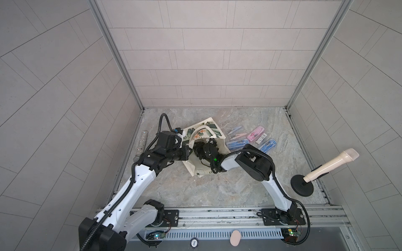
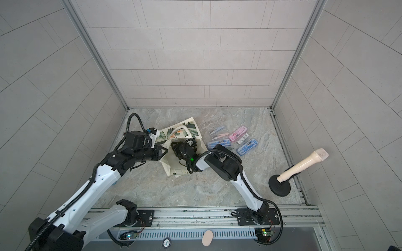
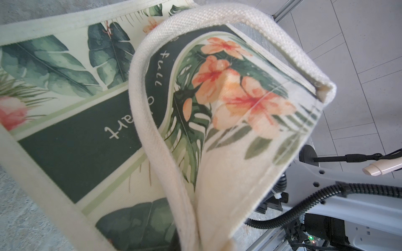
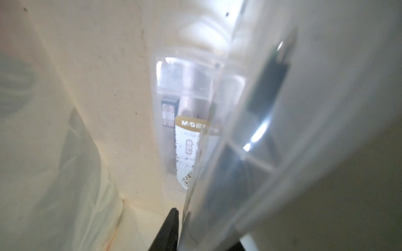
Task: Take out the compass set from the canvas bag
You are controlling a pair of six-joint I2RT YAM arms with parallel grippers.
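The floral canvas bag (image 1: 196,169) lies open at the table's centre, its handle (image 3: 140,83) arched over the printed flap. My left gripper (image 1: 188,152) is at the bag's left edge, shut on the bag; its fingertips are hidden in the left wrist view. My right gripper is deep inside the bag, shut on a clear plastic case (image 4: 268,175) with a dark pointed pen-like item inside. Behind it, another clear case (image 4: 188,154) with an M&G label lies against the cream lining. I cannot tell whether either is the compass set.
Several clear, blue and pink packaged sets (image 1: 255,133) lie right of the bag. A pale cylinder on a black stand (image 1: 302,186) stands at the right edge. A speckled roll (image 1: 141,144) lies at the left. The front of the table is clear.
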